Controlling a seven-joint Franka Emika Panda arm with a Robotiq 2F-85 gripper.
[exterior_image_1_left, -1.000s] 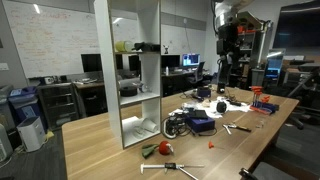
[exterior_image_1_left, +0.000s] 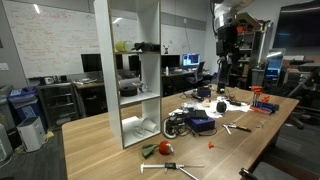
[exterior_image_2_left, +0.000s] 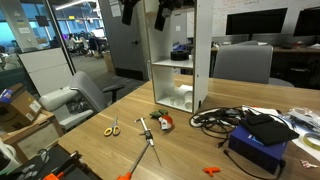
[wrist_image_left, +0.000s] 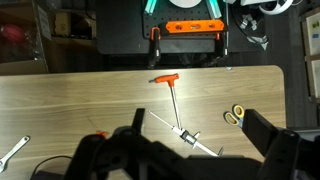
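Note:
High over the table, my gripper is open, its dark fingers wide apart and nothing between them. Below it in the wrist view lie a T-handled tool with an orange grip (wrist_image_left: 164, 78), a silver caliper-like tool (wrist_image_left: 182, 133) and yellow-handled scissors (wrist_image_left: 235, 116). A small orange piece (wrist_image_left: 101, 133) is on the left side. Exterior view 2 shows the scissors (exterior_image_2_left: 112, 128) to the left, and a red round object (exterior_image_2_left: 167, 122) near the shelf. In exterior view 1 the gripper (exterior_image_1_left: 223, 72) hangs above the table's far part, small and dark.
A tall white shelf unit (exterior_image_1_left: 112, 75) stands on the table. A blue box (exterior_image_2_left: 256, 148) and tangled black cables (exterior_image_2_left: 215, 119) crowd the area beside it. Bare wood (exterior_image_1_left: 90, 145) is free left of the shelf in exterior view 1.

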